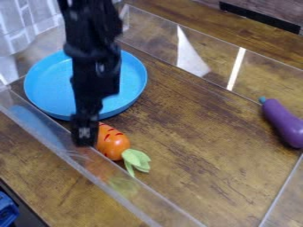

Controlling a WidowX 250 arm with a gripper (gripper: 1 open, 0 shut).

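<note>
My dark gripper (97, 124) hangs low and open, its fingers blurred, just over the upper end of an orange toy carrot (112, 144) with green leaves. The carrot lies on the wooden surface in front of a blue plate (130, 84), which my arm partly hides. Whether the fingers touch the carrot I cannot tell.
A purple toy eggplant (282, 122) lies at the right. A clear low wall runs along the left. A blue object (7, 213) shows at the lower left corner. The wood between carrot and eggplant is clear.
</note>
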